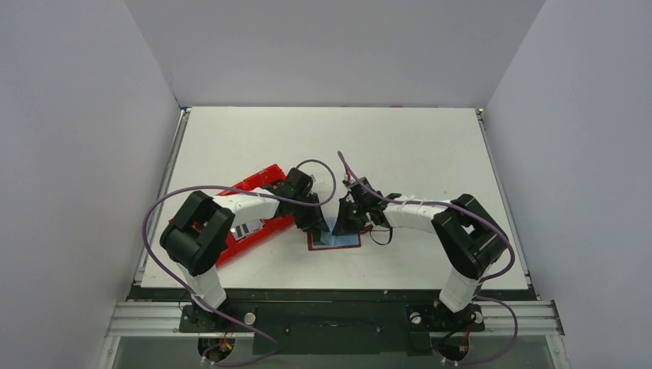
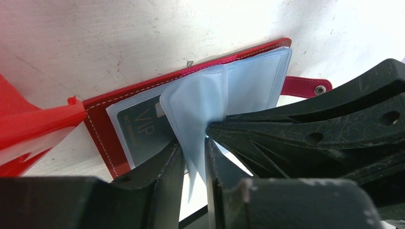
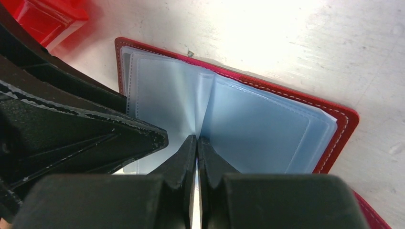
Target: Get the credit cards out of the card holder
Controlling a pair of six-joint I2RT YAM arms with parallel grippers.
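The red card holder [image 1: 334, 247] lies open on the table, with translucent blue sleeves [image 2: 250, 81] [image 3: 262, 129]. A dark VIP card [image 2: 138, 129] shows under a sleeve in the left wrist view. My left gripper is part open at the raised sleeve flap, whose edge lies between its fingertips. My right gripper is shut, its tips pressed on the sleeves at the middle fold; nothing clear shows between its fingers. The two grippers almost touch.
A red tray [image 1: 254, 237] with compartments lies just left of the holder, partly under the left arm. The table's back and right side are clear.
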